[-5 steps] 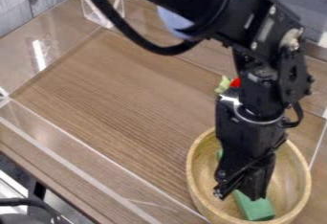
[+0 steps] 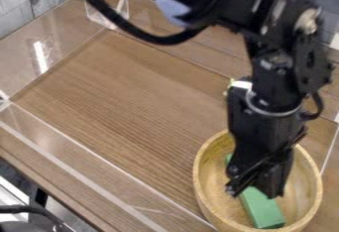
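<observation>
My gripper (image 2: 255, 181) reaches down into a round pale wooden bowl (image 2: 209, 191) at the lower right. A green block (image 2: 261, 209) lies in the bowl, partly hidden behind the gripper's fingers. The fingers are over the block, and the view does not show clearly whether anything is between them.
The wooden table (image 2: 106, 87) is largely clear at the centre and left. A clear plastic object (image 2: 106, 8) stands at the back left. Small coloured items behind the bowl are mostly hidden by the arm. Dark cables lie at the lower left edge.
The gripper has shifted slightly within the bowl over the last second. More of the green block shows than about a second ago.
</observation>
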